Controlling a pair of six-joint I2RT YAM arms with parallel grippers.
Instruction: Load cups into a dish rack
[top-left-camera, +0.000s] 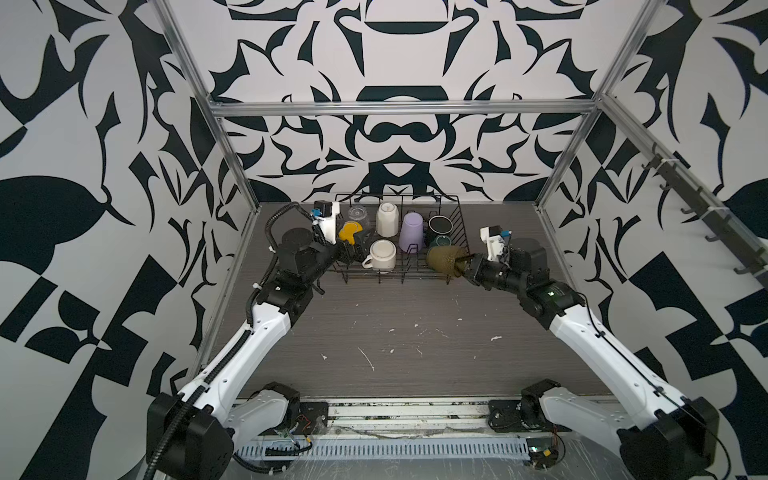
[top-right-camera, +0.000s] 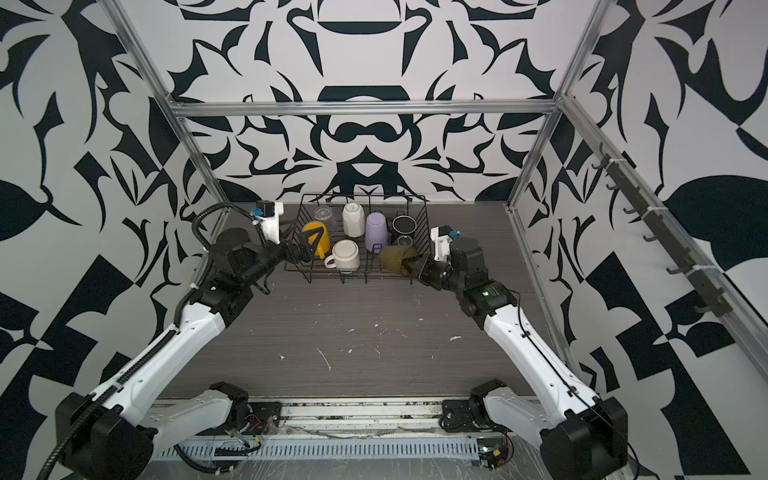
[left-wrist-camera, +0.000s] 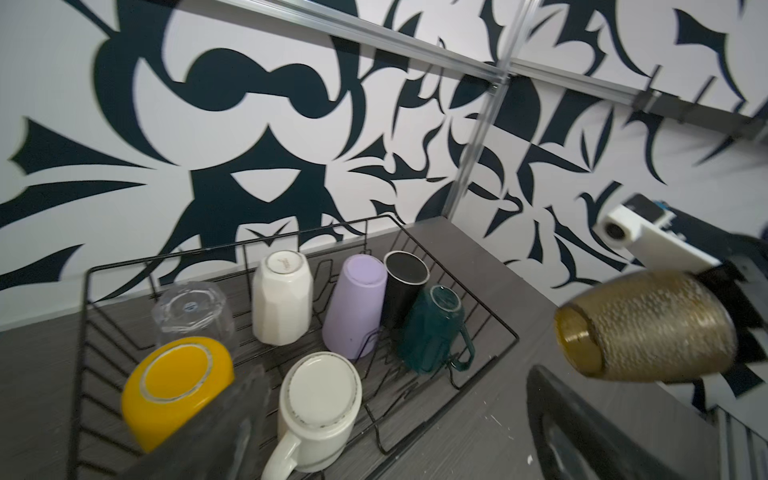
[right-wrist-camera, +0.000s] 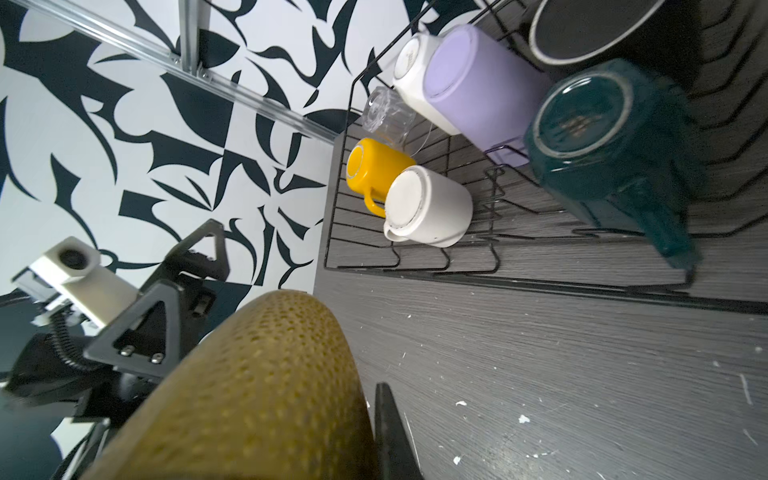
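Note:
A brown, bumpy cup hangs sideways near the rack's front right corner, with my right gripper shut on it at one end. In the right wrist view the cup hides most of the fingers; one finger shows beside it. My left gripper stands open at the rack's left side, nothing between its fingers. The black wire dish rack holds a clear glass, a yellow mug, a cream mug, a white cup, a purple cup, a black cup and a teal mug.
Bare table spreads in front of the rack, with small white flecks on it. Patterned walls close in the back and sides. A rail with hooks runs along the right wall.

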